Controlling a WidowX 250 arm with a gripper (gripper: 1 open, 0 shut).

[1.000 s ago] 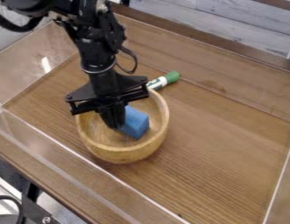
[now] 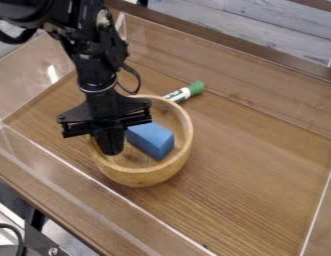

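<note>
My black gripper (image 2: 112,134) reaches down into a round wooden bowl (image 2: 153,174) from the upper left, its tip low over the bowl's left part. It is shut, with nothing visible between its fingers, though the tips are partly hard to make out. A blue block (image 2: 150,138) lies in the bowl just right of the gripper.
A green and white marker (image 2: 184,94) lies behind the bowl. The wooden table (image 2: 256,170) is clear to the right. A raised rim runs along the back and the left edge.
The gripper has shifted slightly left and down within the bowl, away from the blue block, which shows more fully now.
</note>
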